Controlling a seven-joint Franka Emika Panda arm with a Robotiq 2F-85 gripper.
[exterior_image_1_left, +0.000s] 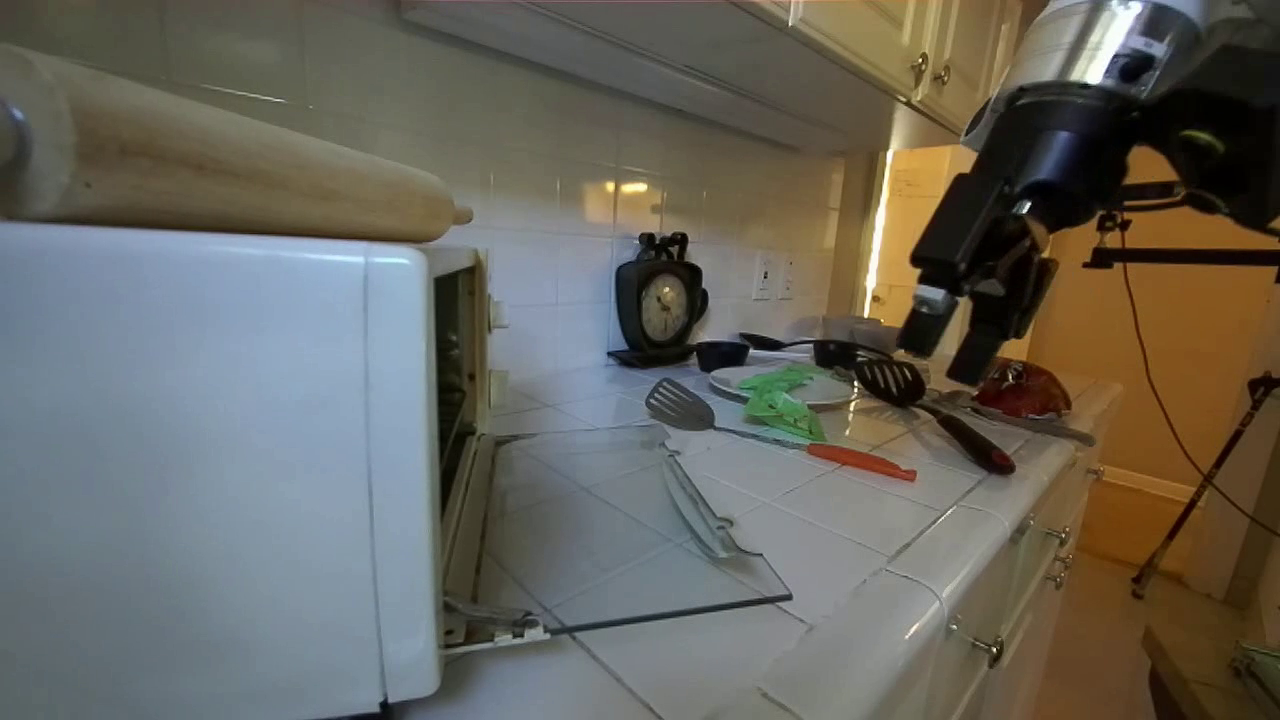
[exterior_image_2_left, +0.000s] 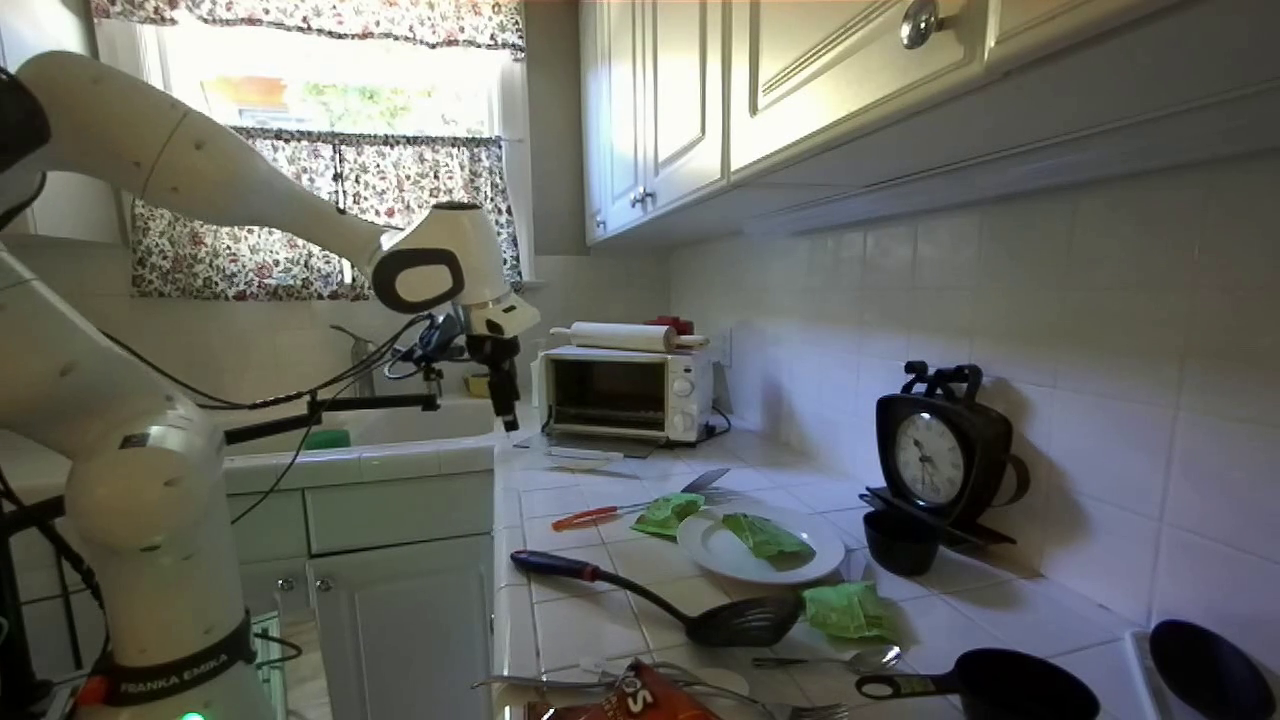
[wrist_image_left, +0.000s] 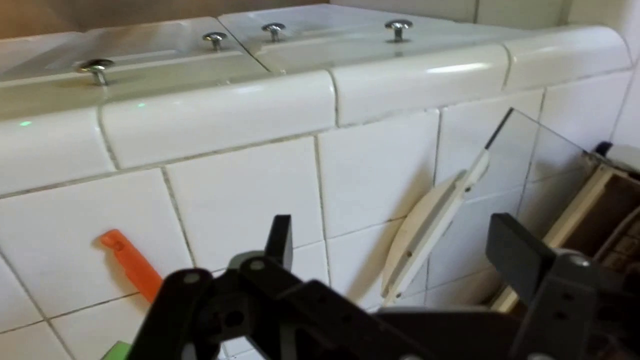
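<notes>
My gripper (exterior_image_1_left: 948, 348) hangs open above the counter's front edge in exterior view 1, its fingers pointing down with nothing between them. In the wrist view, the two black fingers (wrist_image_left: 280, 243) stand wide apart. The white toaster oven (exterior_image_1_left: 216, 456) has its glass door (exterior_image_1_left: 576, 540) folded down flat over the counter. A pale handle (exterior_image_1_left: 702, 510) runs along the door's outer edge; it shows beyond the gap between my fingers in the wrist view. A spatula with an orange handle (exterior_image_1_left: 861, 461) lies on the tiles, clear of the gripper.
A rolling pin (exterior_image_1_left: 240, 156) rests on the oven. Farther along are a white plate (exterior_image_2_left: 708, 558) with green leaf-like pieces, a black slotted turner (exterior_image_2_left: 744, 618), a black clock (exterior_image_2_left: 942, 450) and a black cup (exterior_image_2_left: 900, 542). Upper cabinets (exterior_image_2_left: 864, 72) overhang the counter. Bare tiles lie near the door.
</notes>
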